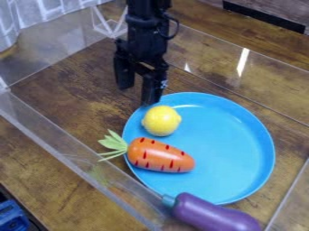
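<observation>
My black gripper (139, 79) hangs open at the upper middle, its fingers low, just behind a yellow lemon (162, 120) on a blue plate (229, 144). Nothing shows between the fingers. An orange toy carrot (162, 155) with pale green leaves lies at the plate's left front, below the lemon.
A purple toy eggplant (211, 214) lies at the front right, by the plate's lower edge. Clear walls run along the left and front. The wooden surface (67, 90) left of the gripper is clear.
</observation>
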